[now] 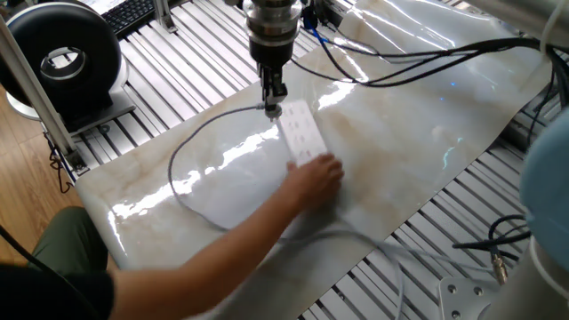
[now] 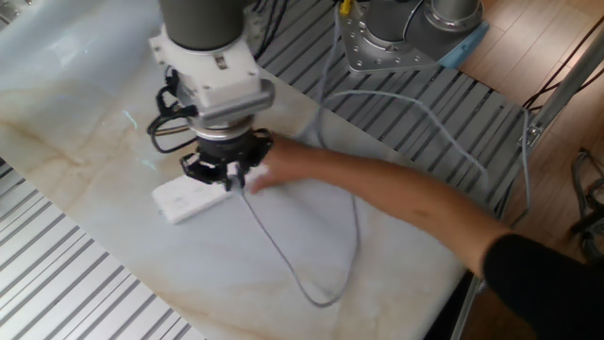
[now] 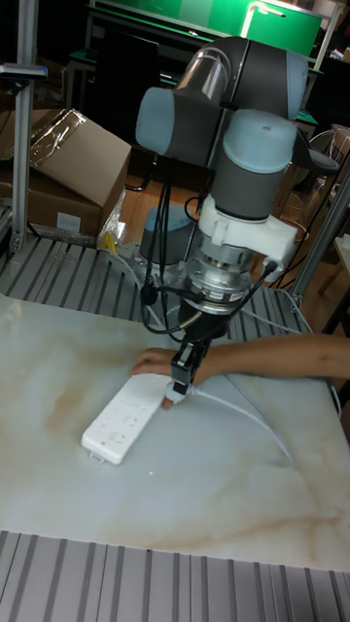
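A white power strip (image 1: 300, 133) with rows of sockets lies on the marbled sheet, a person's hand (image 1: 316, 180) gripping its near end. Just beside the far end of the strip in exterior view 1, my gripper (image 1: 273, 105) points down. It is shut on a small pale plug (image 3: 179, 393), from which a grey cable (image 1: 203, 131) loops across the sheet. In exterior view 2 the gripper (image 2: 233, 178) hangs over the strip (image 2: 192, 196) and hides part of it. Whether plug and strip touch, I cannot tell.
The person's forearm (image 2: 387, 186) crosses the sheet close to my gripper. Black cables (image 1: 418, 62) run over the back right of the sheet, and a large black ring-shaped object (image 1: 67, 62) stands at the far left. The sheet's right part is mostly clear.
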